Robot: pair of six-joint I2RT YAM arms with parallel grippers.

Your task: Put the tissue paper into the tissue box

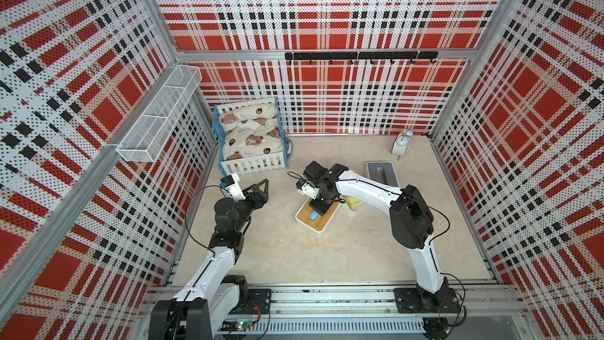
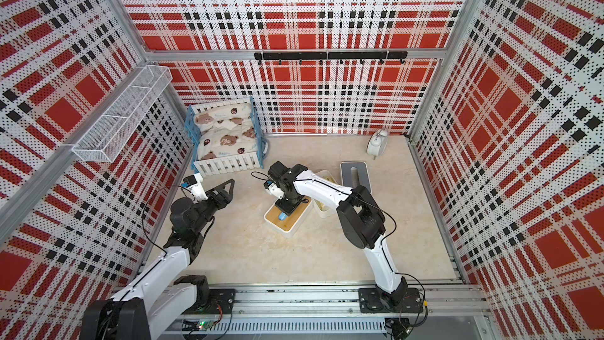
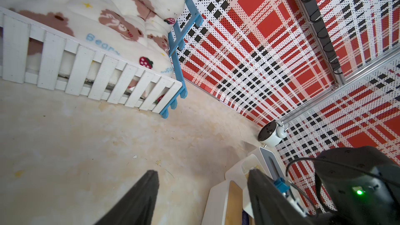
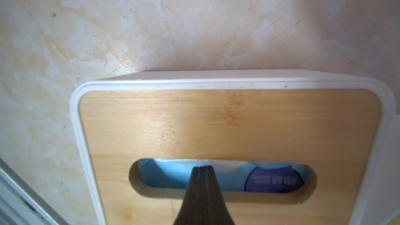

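Note:
The tissue box (image 1: 322, 223) with bamboo lid (image 4: 230, 120) and white rim sits mid-table; blue tissue packaging (image 4: 166, 173) with a dark oval label shows in the lid's slot. My right gripper is shut over the slot, nothing visible between its fingers; in the top views the wrist covers part of the lid. My left gripper hangs at the left side of the table, fingers apart, holding nothing.
A toy bed (image 1: 248, 163) stands at back left. A second box (image 1: 358, 207) with yellow inside and a grey-lidded box (image 1: 382, 168) sit right of the tissue box; a white clock (image 1: 401, 144) stands behind. The front table is clear.

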